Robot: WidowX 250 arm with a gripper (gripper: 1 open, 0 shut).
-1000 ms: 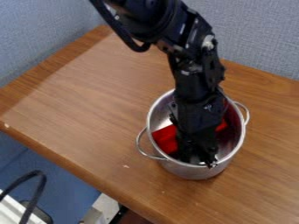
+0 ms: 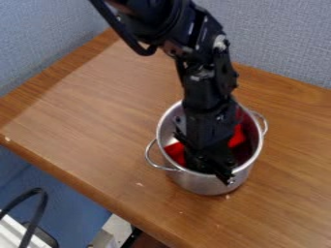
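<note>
A steel pot [image 2: 198, 181] with two wire handles stands on the wooden table. My black gripper [image 2: 216, 160] reaches down into it from above and hides much of the inside. Red material [image 2: 176, 151] shows in the pot on either side of the gripper. The fingertips are dark against the pot's interior, so their state and anything between them cannot be made out.
The table [image 2: 84, 107] is bare to the left and right of the pot. Grey-blue padded walls stand behind it. Below the front-left edge are a blue surface and a white object with a black cable [image 2: 39, 212].
The pot and my arm have shifted a little to the left over the last second, with the gripper staying inside the pot.
</note>
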